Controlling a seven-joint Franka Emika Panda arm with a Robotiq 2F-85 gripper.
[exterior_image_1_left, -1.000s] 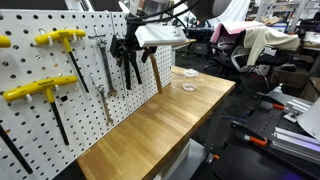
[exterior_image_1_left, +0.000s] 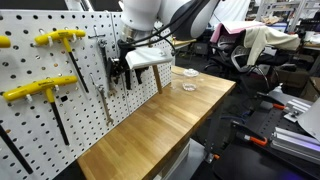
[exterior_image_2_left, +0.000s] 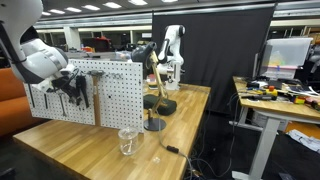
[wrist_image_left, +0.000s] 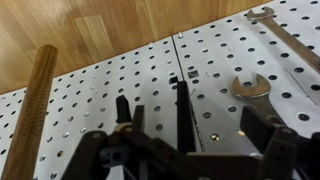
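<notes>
A tool with a black handle (wrist_image_left: 185, 115) hangs on the white pegboard (wrist_image_left: 225, 60). In the wrist view, my open gripper has its fingers spread on either side of that handle, with gaps showing between. Exterior view 1 has the gripper (exterior_image_1_left: 128, 70) close in front of the pegboard (exterior_image_1_left: 85, 95), beside a hanging wrench. From exterior view 2 the gripper (exterior_image_2_left: 72, 88) appears at the left part of the board. The head of the black-handled tool is hidden behind the gripper.
A wooden handle (wrist_image_left: 35, 105) and a metal wrench (wrist_image_left: 255, 95) hang on either side of the black handle. Yellow-handled T-shaped hex keys (exterior_image_1_left: 40, 88) occupy the nearer pegboard. Clear glassware (exterior_image_2_left: 128, 140) stands on the wooden table (exterior_image_2_left: 85, 145), whose front area is mostly clear.
My gripper has come down along the pegboard, and the white arm above it has lowered too. The hanging tools appear unmoved.
</notes>
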